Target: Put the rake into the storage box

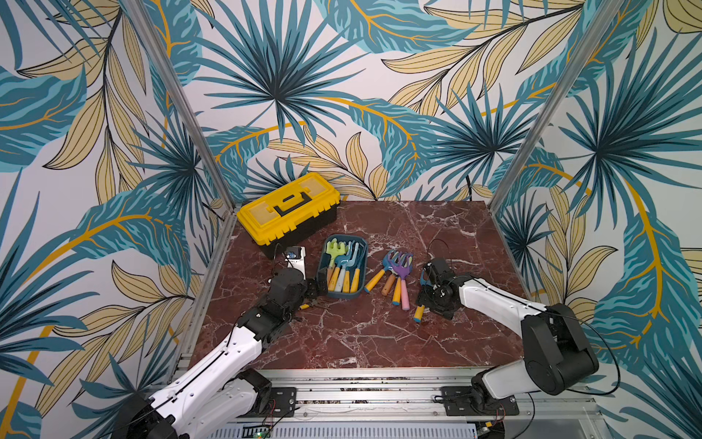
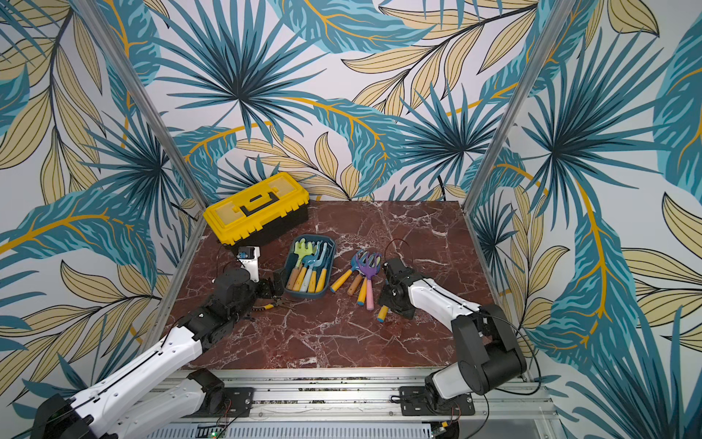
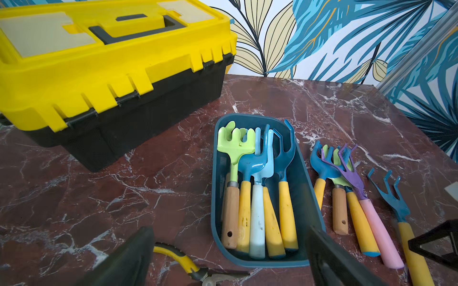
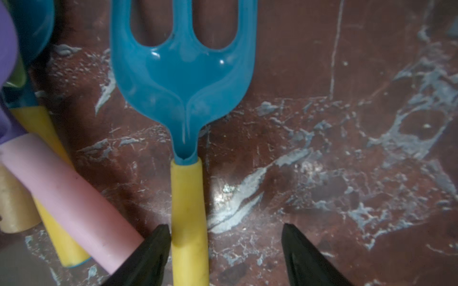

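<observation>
A blue-headed rake (image 4: 183,90) with a yellow handle (image 4: 189,224) lies flat on the table. In the right wrist view my right gripper is over its handle, fingers apart, the left finger beside the handle. From above, that gripper and arm cover most of the rake. The blue storage box (image 3: 315,200) stands mid-table and contains several rakes, one of them a green-headed rake (image 3: 237,147) with a brown handle. Just left of the box, my left gripper (image 1: 321,281) is open, its blurred fingers empty in the left wrist view.
Left of the rake lie several more, among them a purple-headed rake (image 3: 346,171). A yellow and black toolbox (image 1: 289,208) sits at the back left. Pliers (image 3: 188,264) lie under the left arm. The table's back right is free.
</observation>
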